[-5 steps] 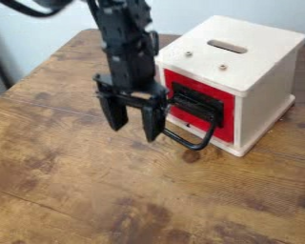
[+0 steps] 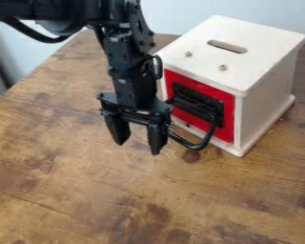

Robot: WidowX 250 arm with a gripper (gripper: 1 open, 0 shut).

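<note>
My black gripper (image 2: 138, 132) hangs low over the wooden table, its two fingers spread apart with nothing between them. Just to its right is a white wooden box (image 2: 263, 95) with a red front panel (image 2: 183, 64) and a black door or grille. A black curved handle (image 2: 193, 143) reaches out from that front toward the gripper, passing behind or beside the right finger.
The wooden table (image 2: 79, 200) is clear in front and to the left. A pale wall (image 2: 28, 57) stands behind it at the back.
Over the last second my arm and gripper have shifted slightly; the box and its handle look the same.
</note>
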